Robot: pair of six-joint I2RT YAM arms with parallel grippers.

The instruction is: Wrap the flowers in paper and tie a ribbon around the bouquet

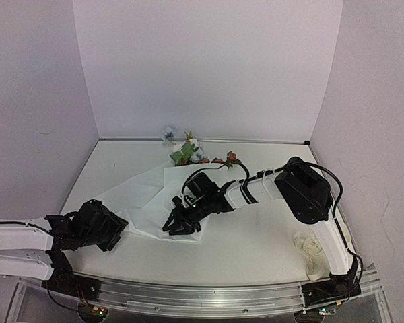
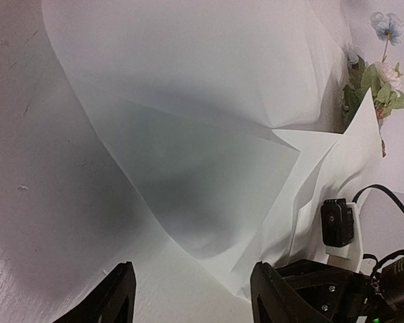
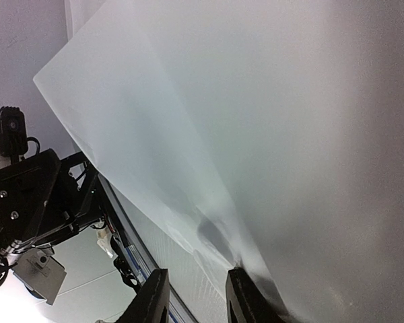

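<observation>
The bouquet (image 1: 188,149) of blue, white and red fake flowers lies at the back of the table, its stems covered by white wrapping paper (image 1: 145,192). In the left wrist view, a loose paper flap (image 2: 209,195) spreads ahead of my left gripper, which is open near the lower left paper edge, nothing between its fingers. My right gripper is low over the paper's front part; its fingers stand apart, and one fingertip (image 3: 237,286) meets creased paper. Whether paper lies between them is unclear. An off-white cord coil (image 1: 311,254) rests at the right.
The right arm (image 1: 256,188) crosses the table from the right, above the paper. A metal rail (image 1: 202,295) runs along the front edge, and walls enclose the sides and back. Bare table shows at front centre and right of the paper.
</observation>
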